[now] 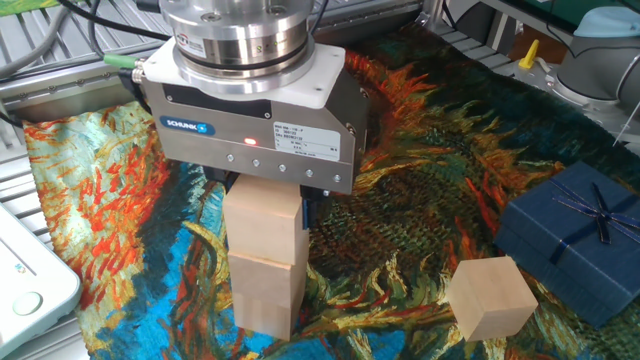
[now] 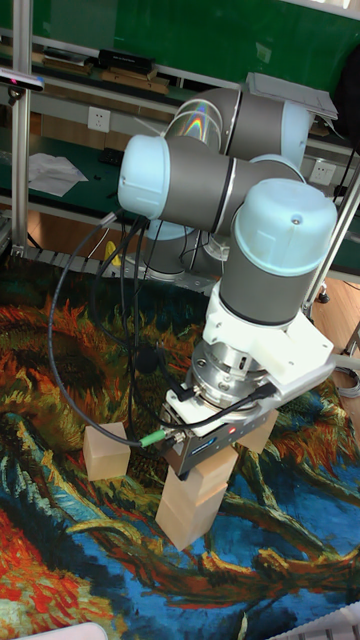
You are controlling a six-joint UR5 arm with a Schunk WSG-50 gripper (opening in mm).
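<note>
Two pale wooden blocks form a column in exterior view 2: an upper block (image 1: pixel 264 222) and a lower block (image 1: pixel 262 298). My gripper (image 1: pixel 266 195) points down over the column, its dark fingers (image 1: pixel 309 211) at opposite sides of the upper block, and it looks shut on that block. A narrow ledge of the lower block's top shows along the upper block's bottom edge, so the two are not flush. Whether a small gap parts them I cannot tell. In exterior view 3 the gripper body partly covers the upper block (image 2: pixel 198 476) above the lower block (image 2: pixel 190 519).
Another wooden block (image 1: pixel 491 298) stands alone to the right, with a ribboned dark blue box (image 1: pixel 575 235) beyond it. In exterior view 3 a further wooden piece (image 2: pixel 255 435) shows partly behind the gripper. A white device (image 1: pixel 30 275) sits at the left edge. Patterned cloth covers the table.
</note>
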